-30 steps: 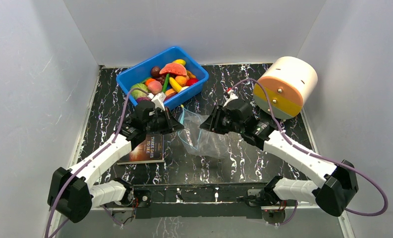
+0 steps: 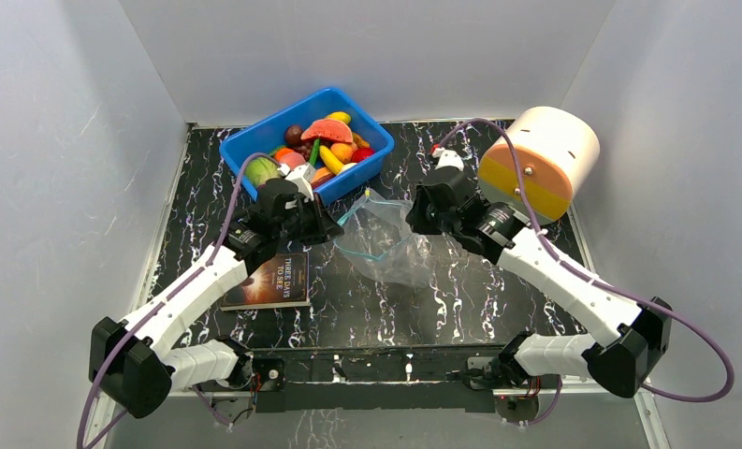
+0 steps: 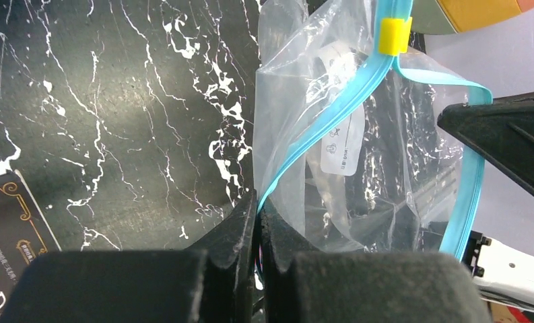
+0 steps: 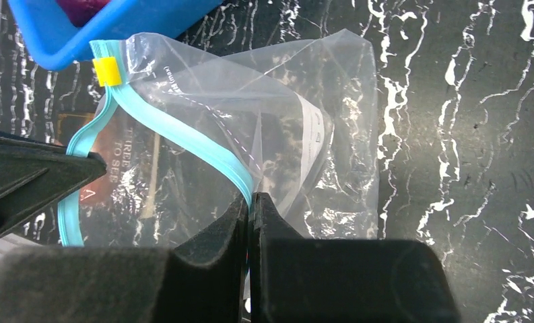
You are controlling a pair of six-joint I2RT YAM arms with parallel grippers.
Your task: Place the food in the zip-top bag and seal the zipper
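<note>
The clear zip top bag (image 2: 392, 260) hangs between my two grippers with its mouth spread apart. My left gripper is shut on one blue zipper edge, which runs into its fingertips. Pinched in my right gripper is the opposite zipper edge. A yellow slider (image 3: 394, 36) sits at the far end of the zipper strip, where the two edges meet. No food shows inside the bag. The toy food, including a watermelon slice (image 2: 327, 131) and a banana (image 2: 330, 160), lies in the blue bin (image 2: 359, 176) behind my left gripper.
A book (image 2: 271, 282) lies flat under the left arm. At the back right stands a cream, orange and yellow rounded box (image 2: 546, 154). The front middle and front right of the dark marbled table (image 2: 498, 304) are clear.
My right gripper has closed on the near bag edge and moved right, drawing that edge away from the left one. The mouth is wider now. The left gripper has barely moved.
</note>
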